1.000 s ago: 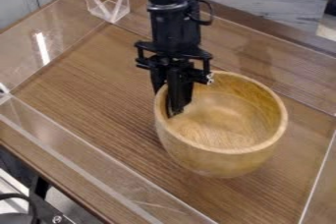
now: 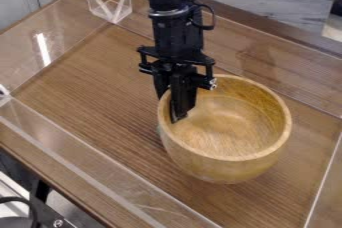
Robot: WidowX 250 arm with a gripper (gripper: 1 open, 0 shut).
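A large yellow bowl [image 2: 234,137] is held at the right middle of the camera view, just above the wooden table. My black gripper [image 2: 178,100] points down over the bowl's left rim and is shut on it, its fingertips partly hidden at the rim.
The wooden table [image 2: 74,102] is mostly clear to the left and in the foreground. A clear plastic object [image 2: 110,4] stands at the back left. A light grey board [image 2: 281,2] runs along the back, and a black cable [image 2: 20,207] lies at the lower left.
The bowl and gripper have shifted very slightly; otherwise little differs.
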